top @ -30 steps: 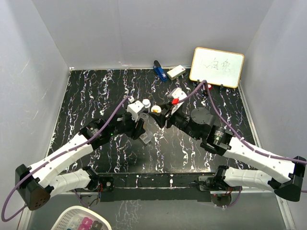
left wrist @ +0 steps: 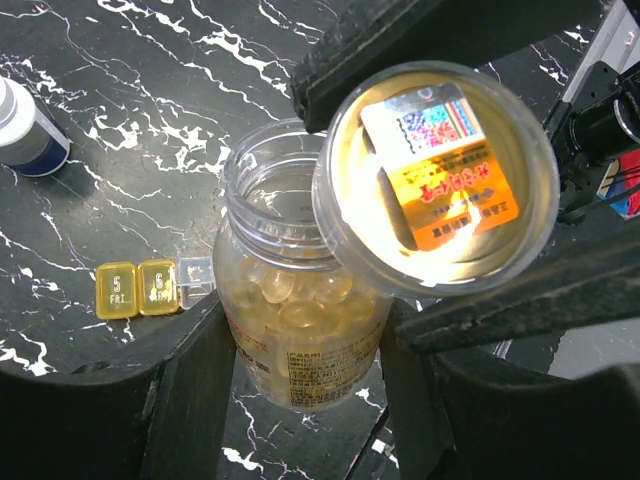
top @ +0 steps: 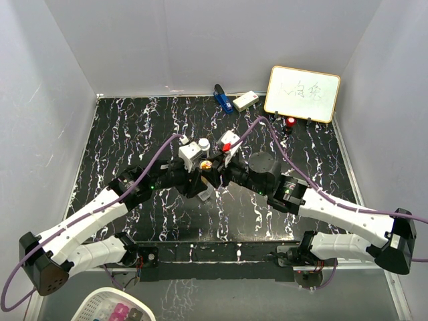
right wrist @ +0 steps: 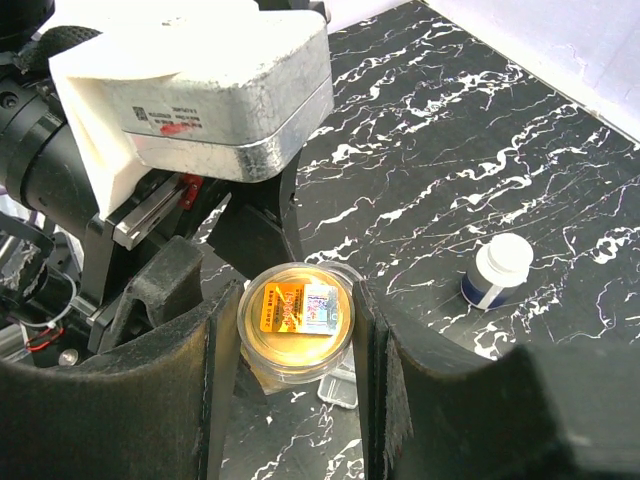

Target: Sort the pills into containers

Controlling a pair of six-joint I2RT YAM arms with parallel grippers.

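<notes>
A clear jar (left wrist: pixel 305 325) of amber softgel pills, its threaded mouth uncovered, is clasped between the fingers of my left gripper. My right gripper is shut on a round lid (right wrist: pixel 296 318) with an orange label. In the left wrist view the lid (left wrist: pixel 440 175) appears above and to the right of the jar's mouth, partly overlapping it; whether they touch I cannot tell. A pill organizer with yellow compartment lids (left wrist: pixel 137 290) lies on the table beyond the jar, its clear part partly hidden. The top view shows both grippers close together.
A white-capped bottle (right wrist: pixel 497 270) stands just behind the grippers. At the back are a blue stapler (top: pixel 223 98), a pale box (top: pixel 245 101), a whiteboard (top: pixel 302 93) and a red-topped bottle (top: pixel 289 123). Both sides of the dark table are clear.
My right gripper has brought the lid leftward and slightly toward the front, from clear of the jar to right by its mouth. The left arm has barely moved.
</notes>
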